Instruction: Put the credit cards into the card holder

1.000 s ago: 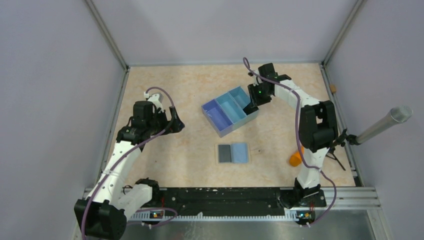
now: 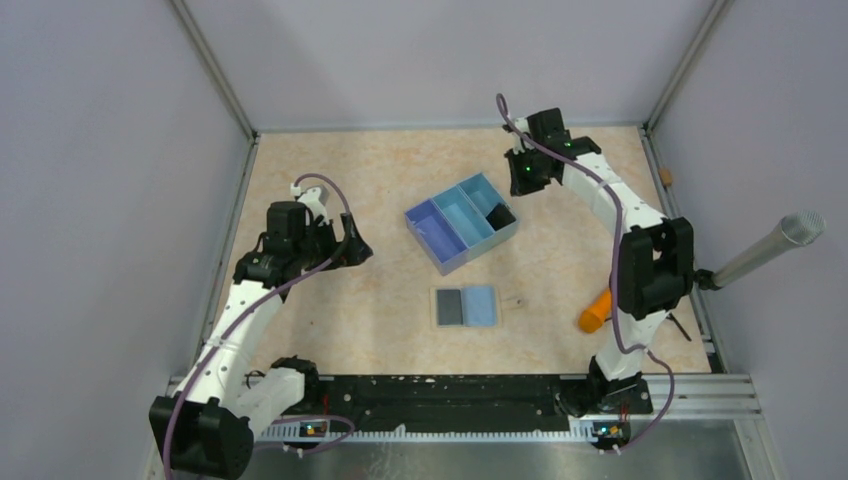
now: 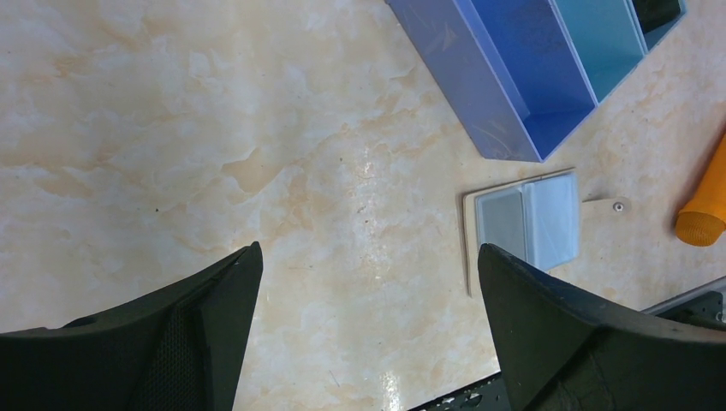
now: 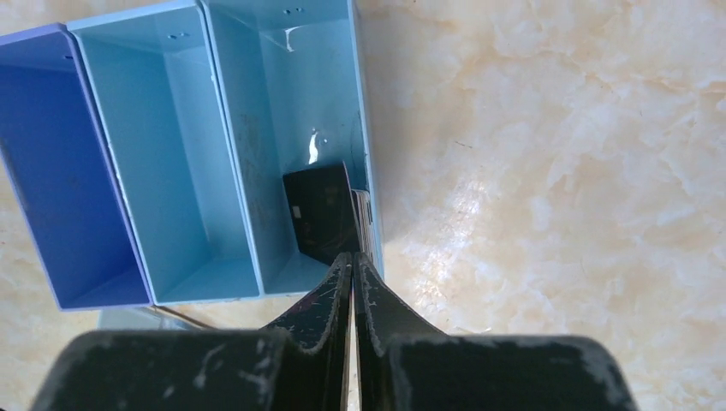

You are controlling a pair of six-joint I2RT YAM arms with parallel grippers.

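Several cards [image 4: 321, 210] lean in the near end of the box's right-hand light-blue compartment [image 4: 300, 77], a black one on top and the edges of others showing beside it. My right gripper is shut above the compartment's right wall, with nothing between its fingers; in the top view it hangs just right of the box. The card holder [image 3: 524, 224], with a grey half and a blue half, lies open on the table below the box. Left of both, my left gripper stands open and empty over bare tabletop.
The box's other two compartments, dark blue [image 2: 438, 231] and middle blue [image 2: 461, 215], look empty. An orange cylinder [image 2: 595, 313] lies by the right arm. Between the left gripper and the holder the tabletop is clear.
My right gripper has moved up and to the right, away from the cards, which stay in the compartment. The left arm is practically still.
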